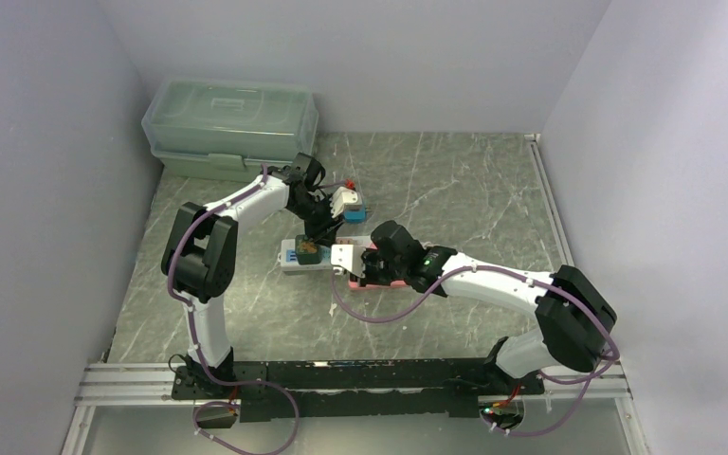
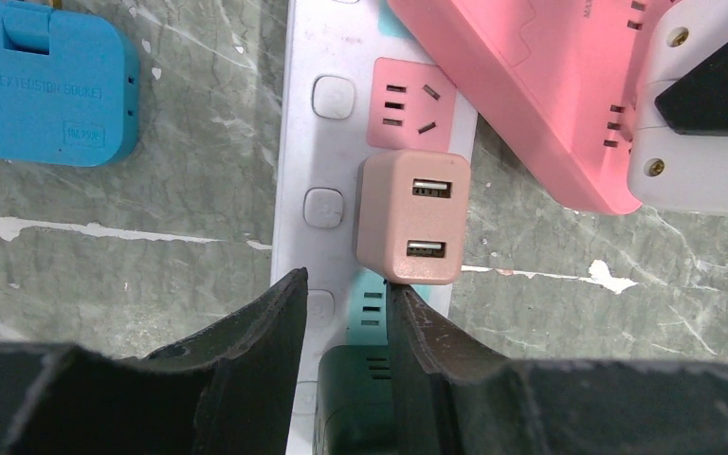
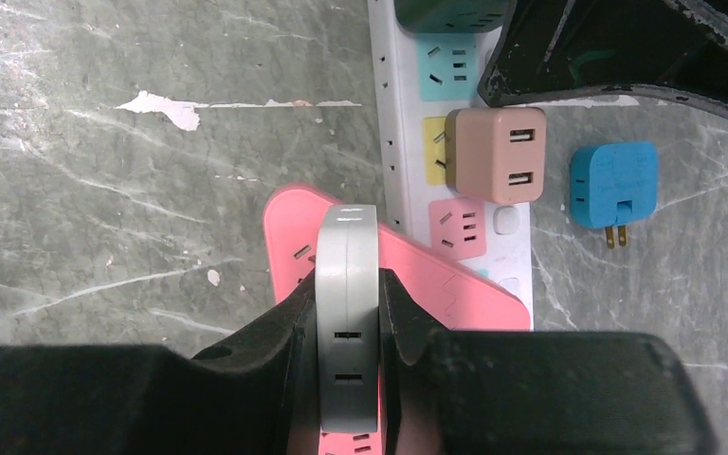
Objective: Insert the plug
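A white plug [image 3: 346,284] with a grey front and dark slots is between the fingers of my right gripper, which is shut on it. Directly beneath lies the pink power strip [image 3: 450,289], its sockets partly covered; whether the plug touches them is hidden. My left gripper is over the white power strip [image 2: 294,199], its fingers a little apart. A dark green plug [image 2: 355,393] appears in the gap; contact with it cannot be told. On the white strip sits a pinkish plug [image 2: 412,218] with two USB ports, close to the left fingertips.
A blue plug [image 3: 613,185] lies on the marble table beside the white strip. At the back left stands a translucent green box [image 1: 230,123]. The table's right side [image 1: 474,190] is clear.
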